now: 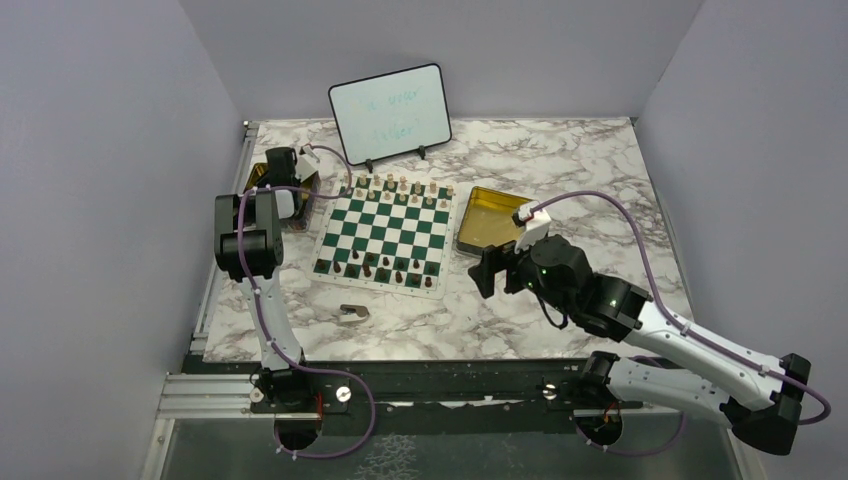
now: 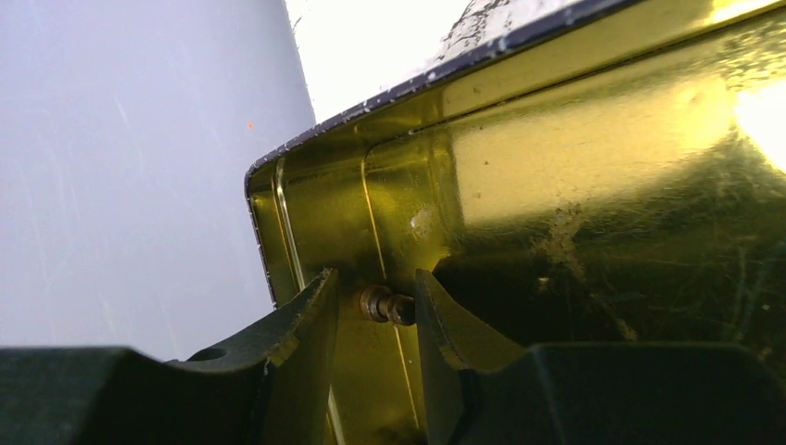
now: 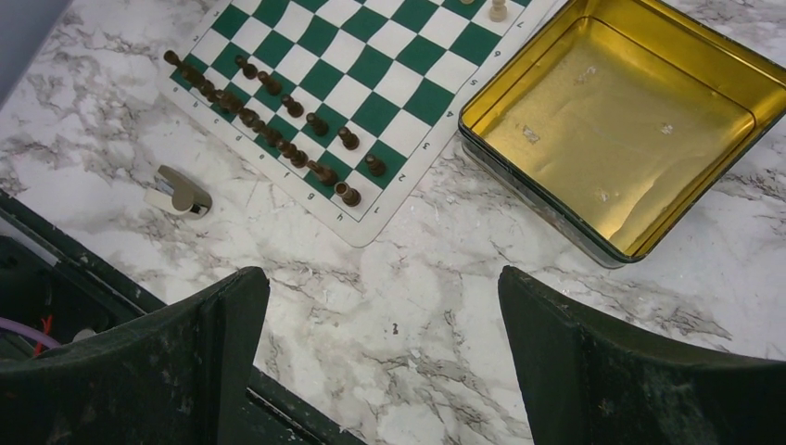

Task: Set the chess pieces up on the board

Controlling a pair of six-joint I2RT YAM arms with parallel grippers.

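In the left wrist view a dark brown chess piece lies on its side in a gold tin, between the open fingers of my left gripper, which is down inside the tin at the table's left. The green-and-white board holds light pieces along the far side and brown pieces along the near side. My right gripper stands open and empty right of the board, over bare marble.
A second gold tin, seen empty, sits right of the board. A whiteboard stands behind it. A small grey object lies in front of the board. The right of the table is otherwise clear.
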